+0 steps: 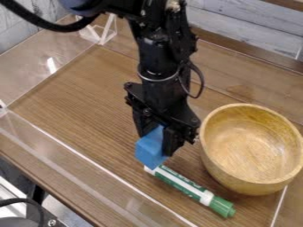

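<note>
My black gripper (162,124) hangs in the middle of the camera view, pointing down and shut on a blue object (151,149). Its fingertips are mostly hidden behind that object and the gripper body. Below and to the right, a white marker with a green label and a green cap (190,191) lies on the wooden table (71,115), its white upper left end by the blue object. A wooden bowl (246,151) sits to the right of the gripper.
The table is clear to the left of the gripper and behind the bowl. A black cable runs at the lower left corner, and a wall or ledge lines the back.
</note>
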